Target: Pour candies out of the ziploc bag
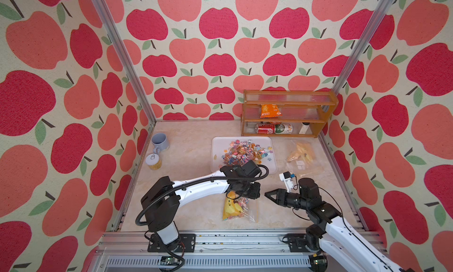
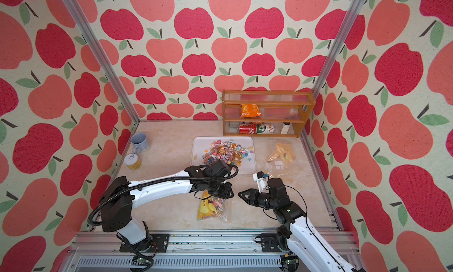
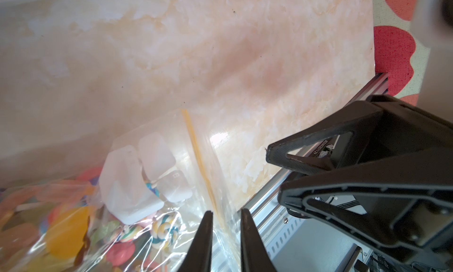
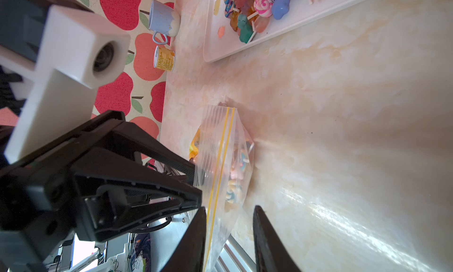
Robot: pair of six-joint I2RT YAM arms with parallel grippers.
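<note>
A clear ziploc bag [image 1: 233,206] with yellow-printed front, holding colourful candies, lies on the near middle table. My left gripper [image 1: 252,194] is over its zip end; the left wrist view shows its fingers part open at the yellow zip strip [image 3: 198,158]. My right gripper [image 1: 271,196] faces the bag from the right, part open; in the right wrist view the upright zip edge [image 4: 221,149] lies in front of or beside its fingertips. Whether either grips the plastic is unclear. A white tray [image 2: 198,149] piled with candies sits behind.
A second bag [image 1: 302,156] lies right of the tray. A wooden shelf [image 1: 290,92] with snacks and cans stands at the back right. A mug [image 1: 159,140] and a can [image 1: 153,162] stand at left. Bare table surrounds them.
</note>
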